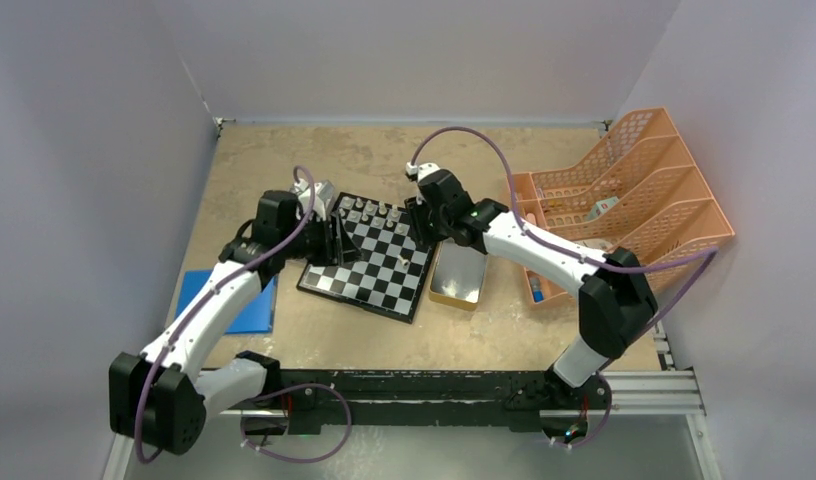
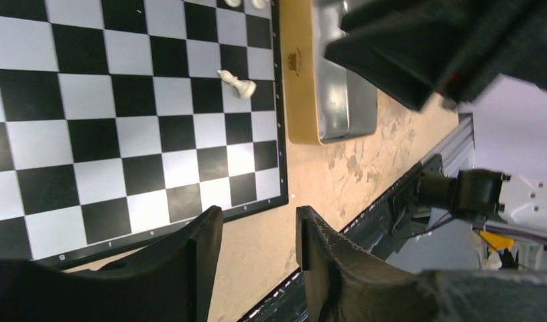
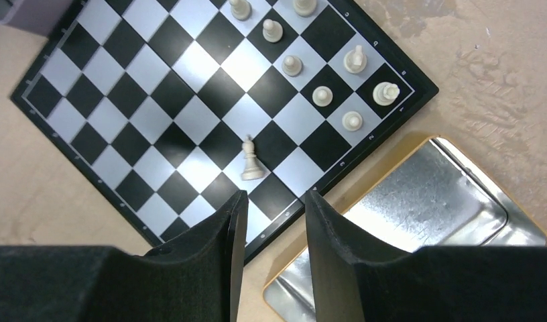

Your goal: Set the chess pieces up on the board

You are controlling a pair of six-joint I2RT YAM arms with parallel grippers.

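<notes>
A white chess piece (image 1: 404, 261) lies on its side on the right part of the chessboard (image 1: 362, 283). In the right wrist view this fallen piece (image 3: 251, 166) is ahead of the fingertips, with its head pointing away from them. Several white pieces (image 3: 291, 65) stand upright in two rows along the board's far side. My left gripper is open and empty over the board's left part, well away from the fallen piece. Near the board's right edge, my right gripper is also open, nothing between its fingers.
An empty metal tin (image 1: 459, 270) stands close beside the board's right edge. Farther right is a peach organizer (image 1: 674, 185). A blue folder (image 1: 249, 308) lies at the left. Both grippers are held well above the board, and the table in front of it is clear.
</notes>
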